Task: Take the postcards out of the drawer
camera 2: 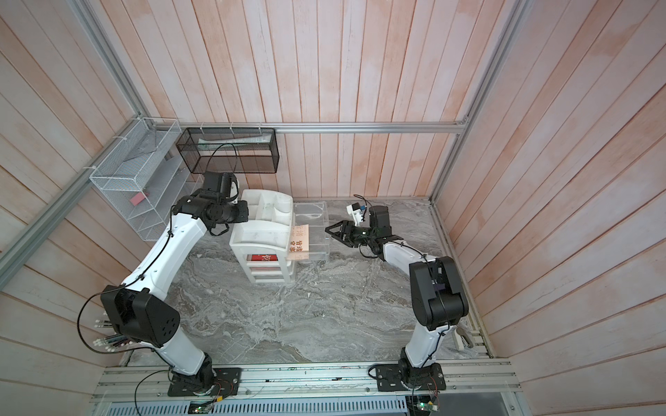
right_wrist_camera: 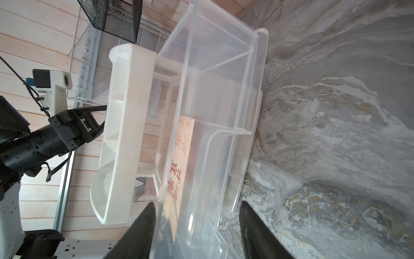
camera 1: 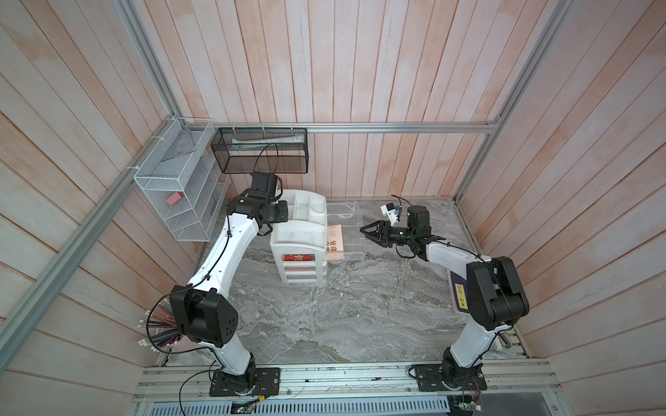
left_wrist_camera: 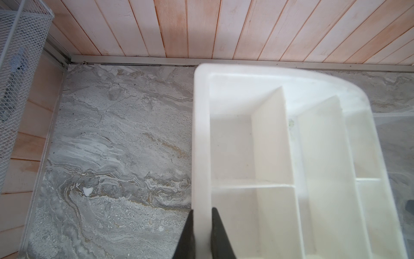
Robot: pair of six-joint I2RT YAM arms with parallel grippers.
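Note:
A white drawer unit (camera 1: 298, 234) stands on the floor; its clear drawer (camera 1: 352, 255) is pulled out toward the right. Inside the drawer lies a stack of orange-pink postcards (right_wrist_camera: 177, 181) with dark red writing. In the left wrist view my left gripper is shut on the left rim of the unit's top tray, its fingers on either side of the white wall. At the drawer's outer end is my right gripper; its fingers stand apart, with no postcard between them. How closely they meet the drawer's end is hard to tell.
A white wire rack (camera 1: 177, 187) stands at the left, and a black mesh basket (camera 1: 260, 152) hangs on the back rail. A dark blue flat object (camera 1: 458, 292) lies near the right wall. Free grey surface (camera 1: 360, 319) spreads in front of the unit.

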